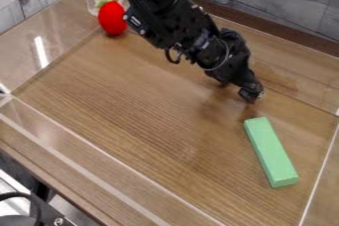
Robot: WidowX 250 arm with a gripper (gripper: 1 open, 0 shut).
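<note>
The black robot arm reaches from the top of the view down to the right, its gripper (pixel 244 89) low over the wooden table (pixel 133 131) at the back right. Whether the fingers are open or shut is unclear at this size. A green rectangular block (pixel 271 152) lies on the table below and to the right of the gripper, apart from it.
A red object (pixel 111 18) with green and clear items sits at the back left, beside the arm. The middle and front left of the table are clear. A cable lies at the lower left corner.
</note>
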